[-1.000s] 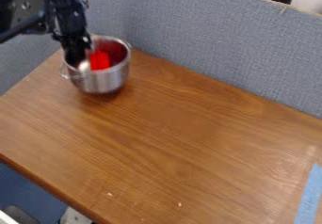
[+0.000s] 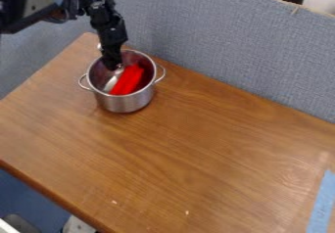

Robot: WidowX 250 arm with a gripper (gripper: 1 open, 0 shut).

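Note:
A steel pot [image 2: 141, 98] with two side handles stands on the wooden table at the upper left. A red object [image 2: 128, 79] lies inside it, beside a paler shape too small to make out. My black gripper [image 2: 112, 61] reaches down from the top left to the pot's back left rim; it looks shut, and its fingertips are partly hidden at the rim.
The wooden table [image 2: 210, 149] is bare to the right and front of the pot. Grey padded walls [image 2: 236, 41] border it at the back and left. A light blue strip [image 2: 319, 202] lies at the right edge.
A second ago the pot was further up and left, blurred, with my gripper at it. It moved right, along with my gripper.

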